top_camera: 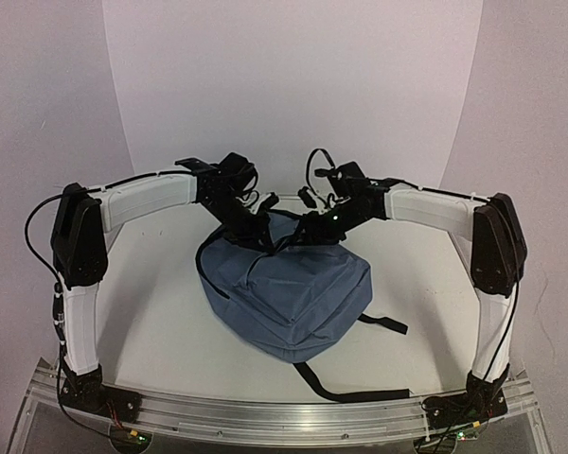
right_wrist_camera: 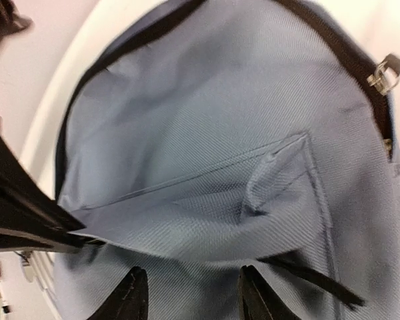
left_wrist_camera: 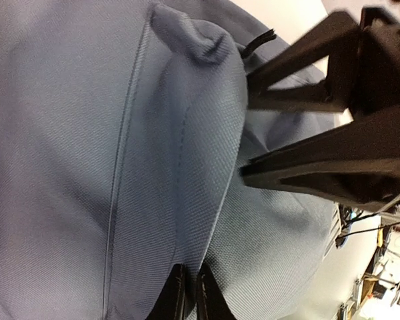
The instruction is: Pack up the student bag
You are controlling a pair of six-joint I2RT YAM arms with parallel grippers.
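The blue-grey student bag [top_camera: 298, 293] lies on the table with both grippers over its upper part. In the left wrist view, my left gripper is shut on the edge of a raised fabric flap [left_wrist_camera: 210, 133]. The right wrist view shows that flap stretched from the left gripper's fingers [right_wrist_camera: 53, 230] across the bag. My right gripper stands open, its two fingers well apart just short of the flap, nothing held. Whatever lies inside the bag is hidden.
A metal zipper pull [right_wrist_camera: 387, 73] hangs on the bag's dark zip edge. Black straps [top_camera: 360, 395] trail off the bag's front and right side. Both arms are close together above the bag. Bare table [top_camera: 151, 303] shows to the left and right.
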